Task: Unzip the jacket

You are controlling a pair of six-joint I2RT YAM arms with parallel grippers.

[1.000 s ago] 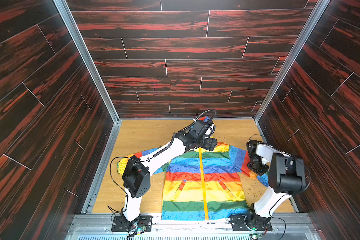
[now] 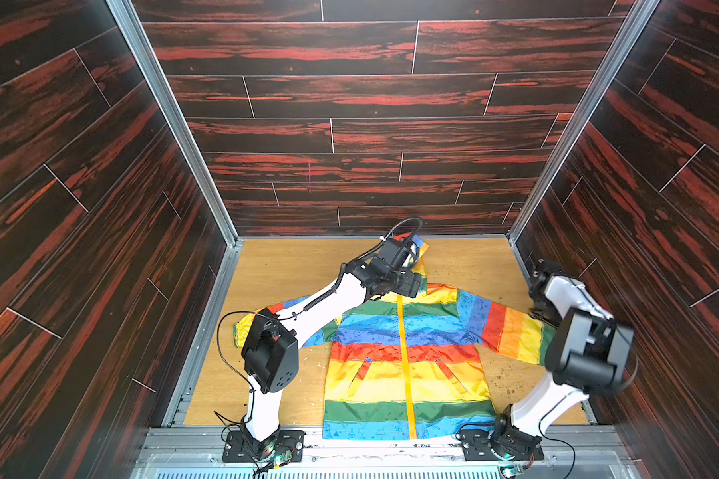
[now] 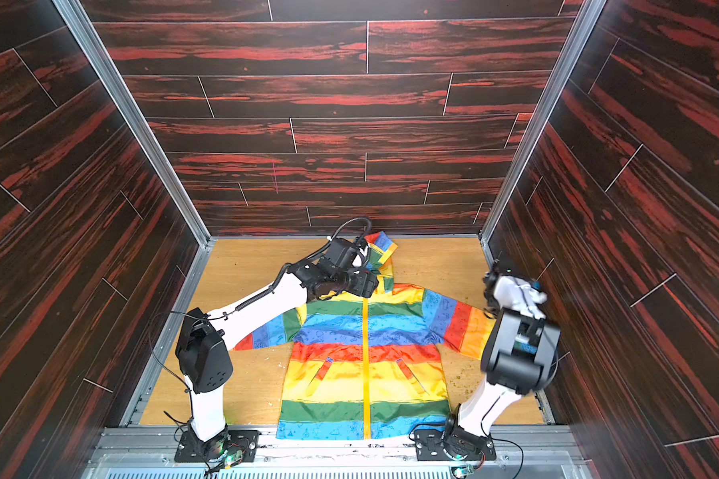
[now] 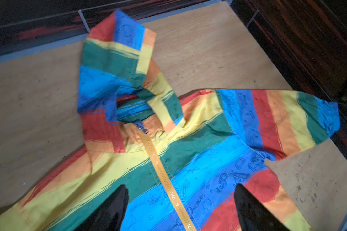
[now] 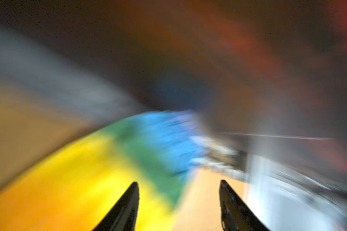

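Observation:
The rainbow-striped jacket (image 2: 379,392) lies flat on the table, its orange zipper (image 2: 407,375) running shut down the front. In the left wrist view the zipper's top end (image 4: 141,129) sits at the collar, with a small dark metal piece there. My left gripper hovers over the chest near the collar, open and empty. Beyond the right sleeve's outer part, near the right wall, is my right gripper; it stands open with nothing between its fingers. Its wrist view is motion-blurred, showing the sleeve end (image 5: 165,138).
The hood (image 4: 108,57) lies folded above the collar. Dark wood-patterned walls (image 2: 367,95) close in the back and both sides, the right one close to my right arm (image 2: 591,351). Bare table (image 2: 471,259) shows behind the jacket.
My right arm has swung right toward the wall, and the right sleeve now stretches farther out. My left gripper has shifted slightly left; the jacket body has stayed put.

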